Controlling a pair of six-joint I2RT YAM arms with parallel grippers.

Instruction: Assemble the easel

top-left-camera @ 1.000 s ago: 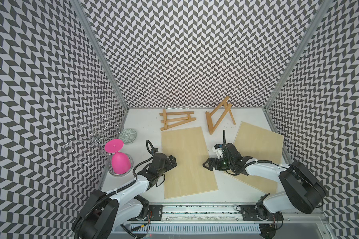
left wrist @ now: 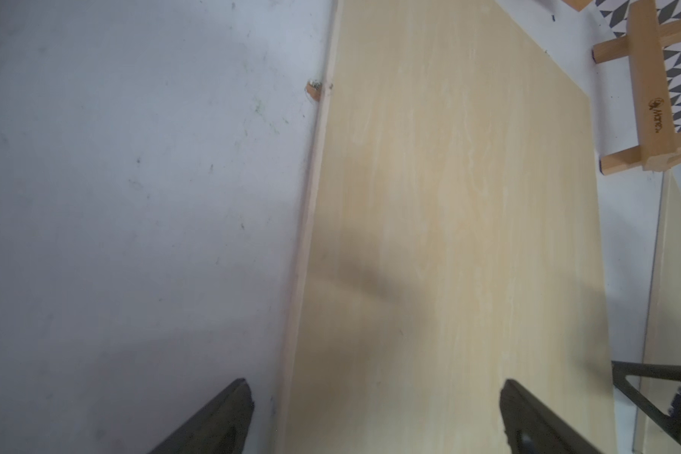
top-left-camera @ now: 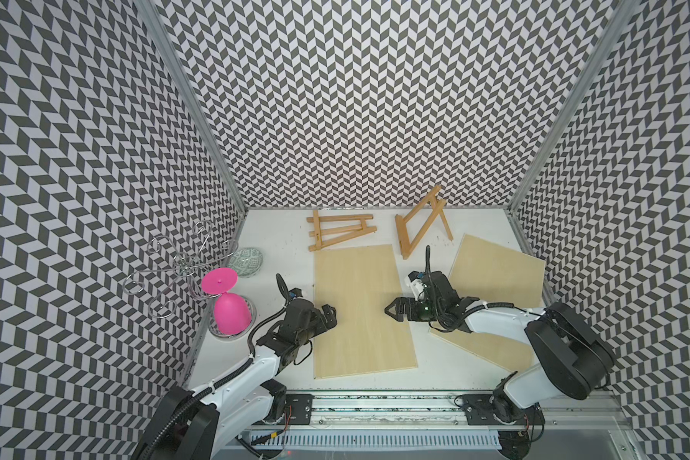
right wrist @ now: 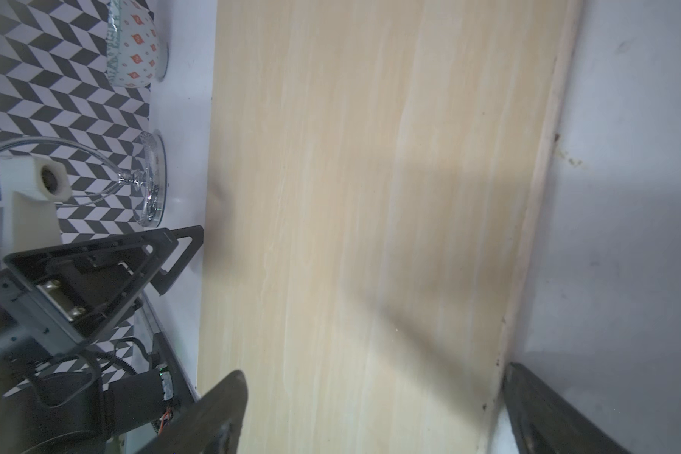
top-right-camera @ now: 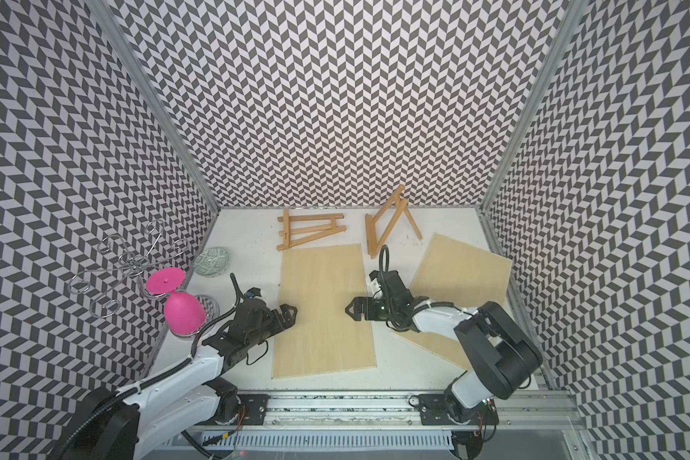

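A plywood board (top-left-camera: 360, 283) lies flat mid-table, with my left gripper (top-left-camera: 326, 319) low at its left edge and my right gripper (top-left-camera: 398, 309) low at its right edge. Both are open and nothing is held between their fingers; in the left wrist view the board's edge (left wrist: 306, 227) runs between the fingers, and in the right wrist view it is beside one fingertip. A second board (top-left-camera: 498, 268) lies angled at the right, partly hidden by the right arm. Two wooden easel frames (top-left-camera: 337, 239) (top-left-camera: 421, 230) lie at the back, one left, one right.
Pink objects (top-left-camera: 231, 312), a grey-green round dish (top-left-camera: 245, 260) and a wire stand (top-left-camera: 184, 264) occupy the left side. The back corners of the table are otherwise clear.
The middle board has straightened slightly, its near left corner shifted up. Both grippers have moved slightly left, the right one also a little toward the back.
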